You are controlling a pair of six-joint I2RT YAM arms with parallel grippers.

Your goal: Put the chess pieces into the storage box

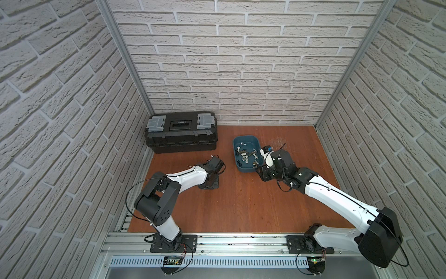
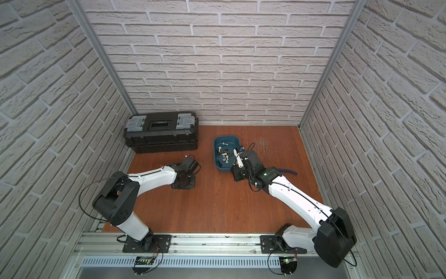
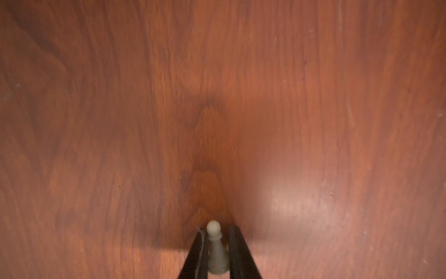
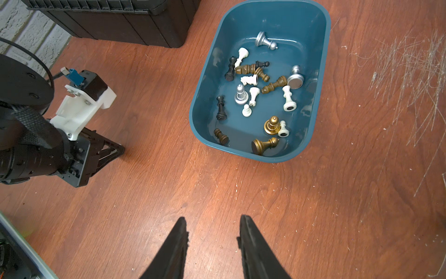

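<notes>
The teal storage box (image 4: 204, 93) holds several white, black, gold and silver chess pieces, lying or standing. In the left wrist view my left gripper is low over the wood, with a pale pawn (image 3: 217, 253) between its fingers; whether they touch it is unclear. My right gripper is open above the table near the box's front side, with nothing between its fingers.
A black toolbox (image 1: 181, 141) stands at the back left, behind my left arm. The wooden table (image 1: 241, 204) is bare at the front middle. A blue object (image 2: 287, 171) lies to the right, behind the right arm.
</notes>
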